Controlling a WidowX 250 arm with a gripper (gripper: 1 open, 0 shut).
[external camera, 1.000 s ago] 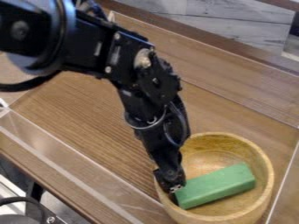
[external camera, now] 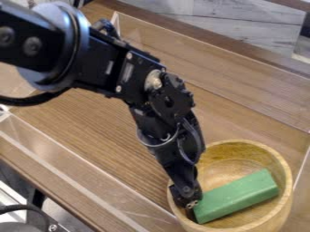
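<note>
A green block (external camera: 237,196) lies inside a round wooden bowl (external camera: 269,163) at the lower right. My black gripper (external camera: 189,198) reaches down to the bowl's left side, its tips beside the left end of the block. The gripper is open, though the gap between its fingers is mostly hidden from this side, and I cannot tell whether the tips touch the block.
The wooden table (external camera: 85,136) is bare to the left of the arm and behind the bowl. A pale plank wall (external camera: 230,27) runs along the back. A dark cable curves at the lower left.
The gripper has shifted slightly right and down over the last second, and the bowl with the block sits a little further right.
</note>
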